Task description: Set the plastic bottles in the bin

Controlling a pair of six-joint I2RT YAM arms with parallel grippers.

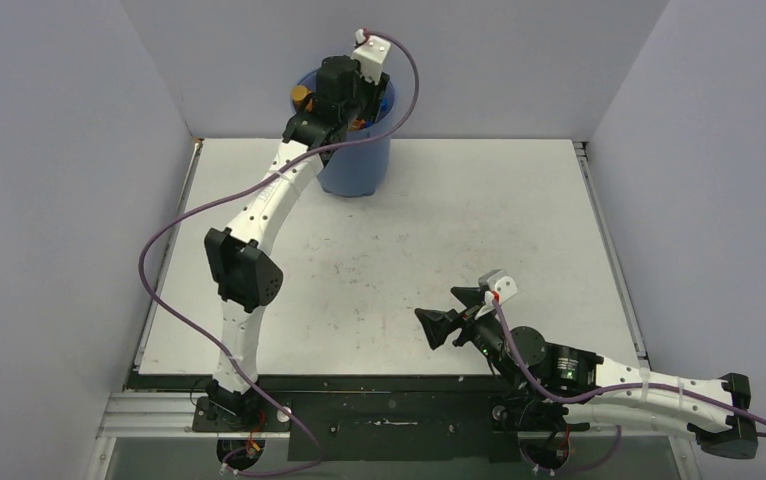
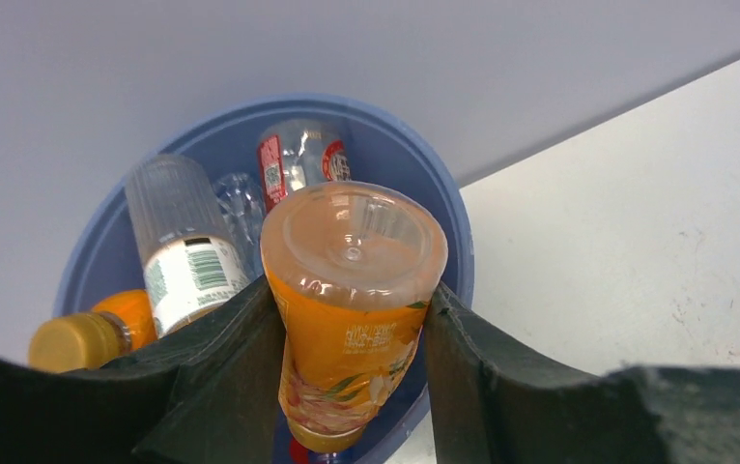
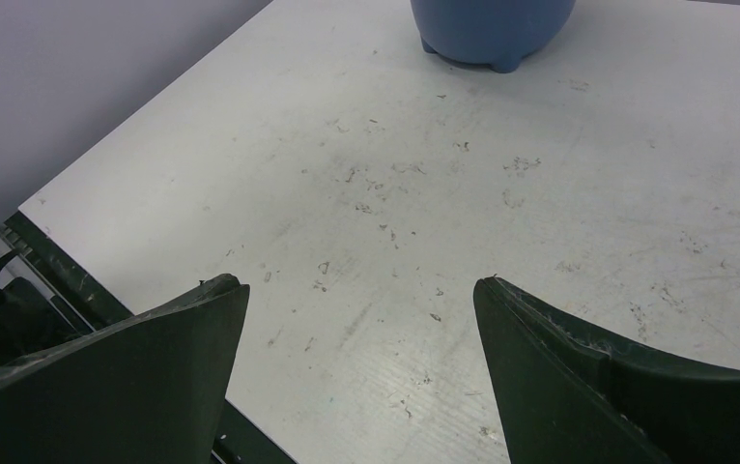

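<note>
The blue bin (image 1: pixel 354 165) stands at the back of the table, filled with bottles. Over its opening is my left gripper (image 1: pixel 359 100), shut on an orange bottle (image 2: pixel 352 290) with a clear top end. Inside the bin, in the left wrist view, lie a clear bottle with a white label (image 2: pixel 192 271), a red-labelled bottle (image 2: pixel 303 155), a crumpled clear bottle (image 2: pixel 241 213) and a yellow-capped orange bottle (image 2: pixel 76 340). My right gripper (image 1: pixel 444 310) stands open above the front right of the table, empty.
The white table (image 1: pixel 479 220) is bare apart from the bin. Grey walls (image 1: pixel 699 200) close it in at both sides and the back.
</note>
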